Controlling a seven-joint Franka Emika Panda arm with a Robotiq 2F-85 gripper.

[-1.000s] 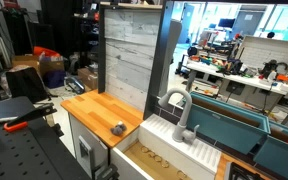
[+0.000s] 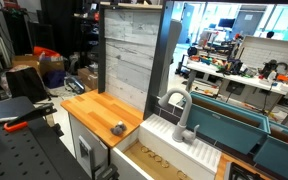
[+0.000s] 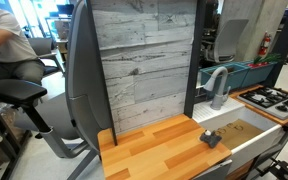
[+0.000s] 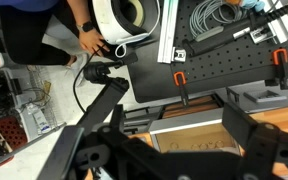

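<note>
The wrist view looks down past my gripper, whose dark fingers stand apart at the bottom with nothing visible between them. Below it appear a black perforated table (image 4: 209, 85) and a pale drawer front (image 4: 194, 138). Neither exterior view shows the gripper clearly. A small grey object (image 2: 118, 128) lies on the wooden counter (image 2: 94, 108), and the second exterior view also has this grey object (image 3: 210, 138) near the counter's edge. An open drawer (image 2: 149, 162) with a light wooden bottom sits below the sink.
The grey faucet (image 2: 178, 104) rises over the white sink. A stovetop (image 3: 272, 100) lies to the right, and a wood-plank panel (image 3: 149, 75) stands behind the counter. Cables (image 4: 216, 14) and tools crowd the black table's far side. Much of the counter is bare.
</note>
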